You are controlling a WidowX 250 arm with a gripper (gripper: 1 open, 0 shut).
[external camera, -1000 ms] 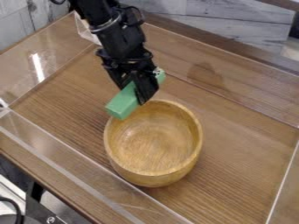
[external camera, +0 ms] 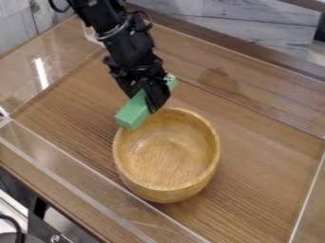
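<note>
My gripper is shut on a green block, held tilted just over the upper-left rim of a round wooden bowl. The inside of the bowl that shows is empty. The far end of the green block shows past the gripper's fingers.
The wooden table is largely clear to the right and left of the bowl. A pale wall runs along the back, and dark cables show at the lower left.
</note>
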